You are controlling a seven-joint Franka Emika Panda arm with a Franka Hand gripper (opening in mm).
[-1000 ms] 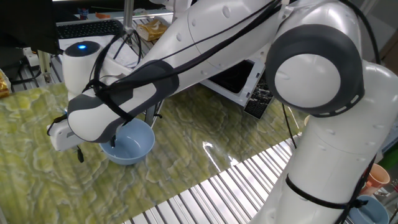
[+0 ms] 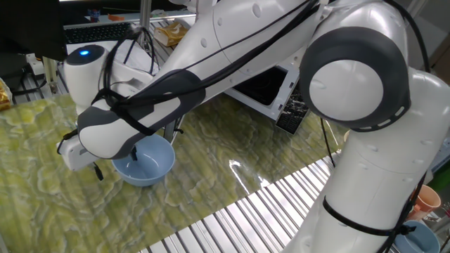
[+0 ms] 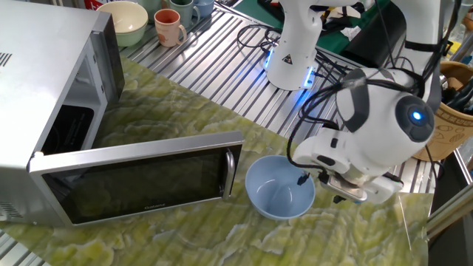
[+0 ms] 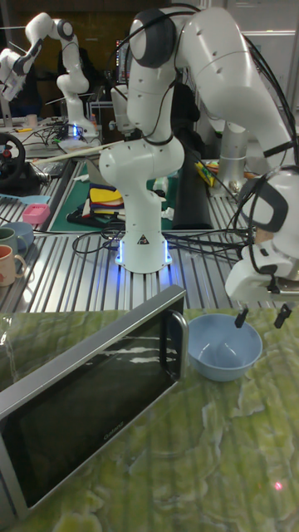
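A light blue bowl (image 2: 153,163) stands upright on the green marbled mat, empty as far as it shows. My gripper (image 4: 262,317) is open at the bowl's side, fingers pointing down. One dark finger (image 3: 303,179) appears over the bowl's edge and the other finger (image 3: 338,199) hangs outside it. In the third exterior view, the bowl (image 4: 223,350) has the nearer finger by its right rim. Whether either finger touches the bowl I cannot tell. No object is visible between the fingers.
A microwave (image 3: 44,59) has its door (image 3: 140,177) swung open, the handle end close to the bowl. Cups, including an orange mug (image 3: 169,28), and a pale green bowl (image 3: 127,21) stand at the back. The mat in front of the bowl is free.
In the first exterior view my gripper has shifted slightly right, towards the bowl. Its fingers stay open, and the bowl has not moved.
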